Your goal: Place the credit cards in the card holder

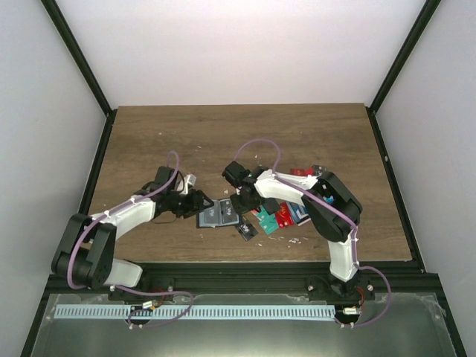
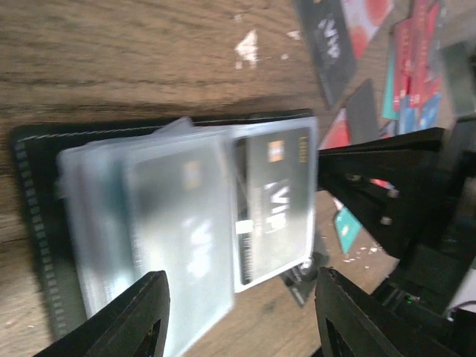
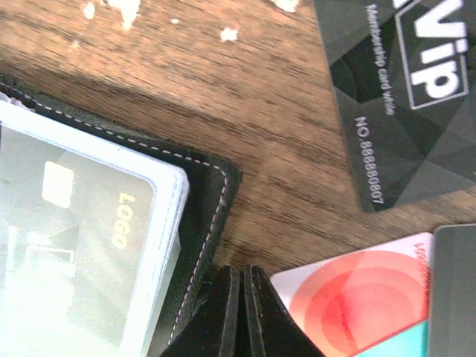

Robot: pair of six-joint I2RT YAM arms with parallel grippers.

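The black card holder (image 1: 198, 222) lies open on the table, its clear sleeves spread out. In the left wrist view, a dark VIP card (image 2: 277, 208) shows inside the right-hand sleeve, and another card shows faintly through the cloudy left sleeves (image 2: 182, 238). My left gripper stands open at the holder's left side, its fingers apart and nothing held between them. My right gripper is shut at the holder's right edge, which runs in under its fingers; the exact grip is partly hidden. Loose cards, including a black VIP card (image 3: 405, 89), lie right of the holder.
Several red, teal and blue cards are spread under the right arm (image 1: 286, 186), partly hidden by it. Another dark card (image 1: 246, 229) rests just below the holder's right corner. The back of the wooden table (image 1: 238, 126) is clear.
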